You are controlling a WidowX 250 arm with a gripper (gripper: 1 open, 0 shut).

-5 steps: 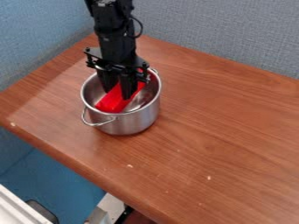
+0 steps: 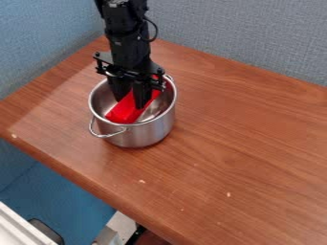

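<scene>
A steel pot (image 2: pixel 141 134) with a wire handle on each side stands on the wooden table (image 2: pixel 236 144), toward its left. Inside it lies a bright red object (image 2: pixel 125 112), slanting across the pot. My black gripper (image 2: pixel 132 96) reaches down into the pot from above, its fingers around the upper part of the red object and shut on it. The fingertips are partly hard to make out against the dark shadows in the pot.
The table is bare to the right and in front of the pot. Grey-blue padded walls stand behind and at the left. Below the table's left edge are a blue floor and a white bin-like object (image 2: pixel 18 232).
</scene>
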